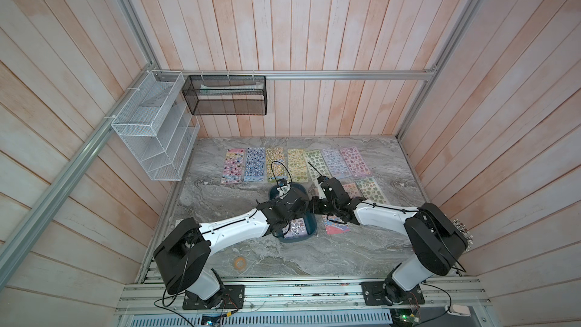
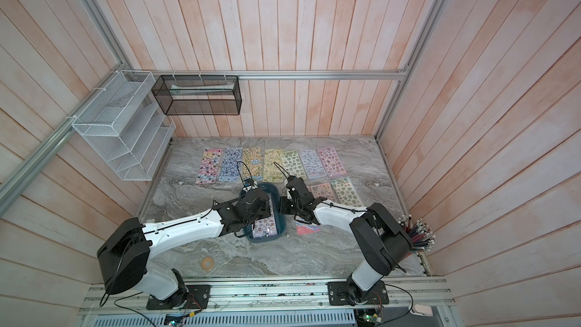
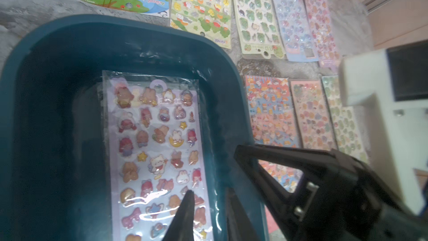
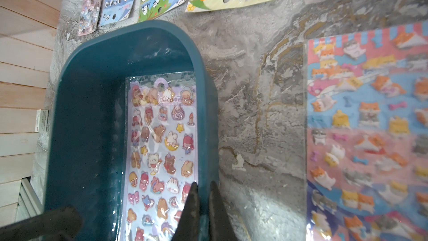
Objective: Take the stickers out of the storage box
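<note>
The storage box [image 3: 53, 31] is a dark teal tub with rounded corners. A lilac sticker sheet [image 3: 151, 151] with puffy bears and rabbits lies inside, in a clear sleeve toward the right wall. My left gripper hangs over the right side of this sheet with a gap between its fingers and nothing visibly held. At the box's right wall, my right gripper is shut on the rim, one finger on either side. In the top left view the left arm hides much of the box [image 1: 311, 230].
Several sticker sheets are laid in a row behind the box, among them a blue sheet [image 1: 254, 164]. A pink and blue cat sheet [image 4: 370, 129] lies right of the box. An orange ring [image 1: 239, 263] sits at front left on bare tabletop.
</note>
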